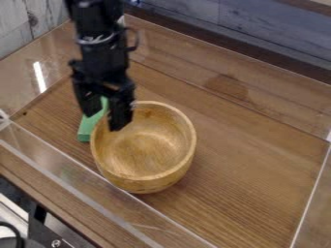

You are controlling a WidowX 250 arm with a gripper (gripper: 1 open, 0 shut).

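My gripper (104,107) is a dark, motion-blurred shape reaching down over the left rim of a round wooden bowl (149,155), its fingers apart. A green block (88,126) lies just left of the bowl, partly hidden behind the gripper. The bowl looks empty.
The wooden floor (246,165) is clear to the right and at the back. Low walls border it at the back and right, and a transparent edge runs along the left.
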